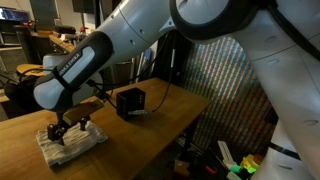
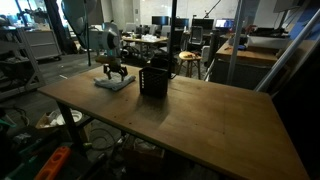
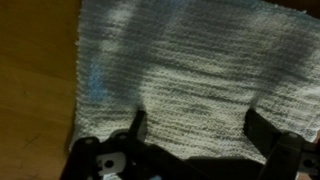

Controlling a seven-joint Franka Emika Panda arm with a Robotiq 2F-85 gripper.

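Observation:
A light grey-white cloth lies spread on the wooden table, and it fills most of the wrist view as a ribbed, slightly creased fabric. Right over it, with the fingers pointing down, is my gripper. Its two black fingers stand wide apart, open, and only the flat cloth shows below the gap. In exterior view 2 the gripper appears low at the cloth. Whether the fingertips touch the fabric I cannot tell.
On the table, right of the cloth, stands a black box-like container. A cable-like line rises near it in exterior view 1. The wooden table is otherwise clear across its right part.

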